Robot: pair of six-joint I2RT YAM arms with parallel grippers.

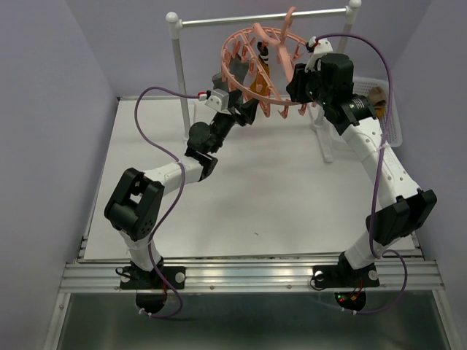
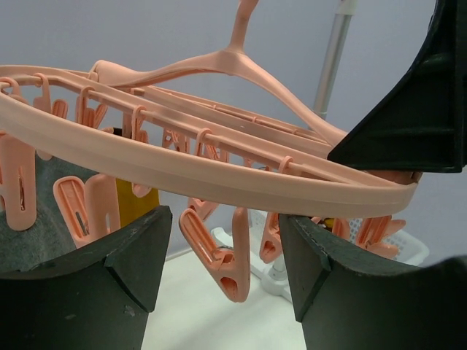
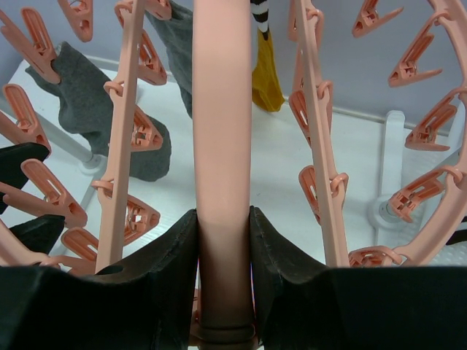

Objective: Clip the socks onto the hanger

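The round pink hanger [image 1: 277, 99] hangs from the rack, with several clips around its ring. My right gripper is shut on one of the hanger's arms. At the ring's near left side, my left gripper is open; its fingers [image 2: 135, 255] stand on either side of a pink clip [image 2: 238, 266], with gaps visible between. A grey sock [image 3: 91, 109] hangs at the ring's left. Towards the back hangs a yellow sock [image 3: 268, 76] with a black-and-white striped part. Part of a second grey piece [image 3: 173, 47] shows between them.
A white basket [image 1: 396, 127] stands at the back right with a brown item [image 1: 377, 96] inside. White rack posts [image 1: 179, 80] flank the hanger. The table [image 1: 248, 197] in front is clear.
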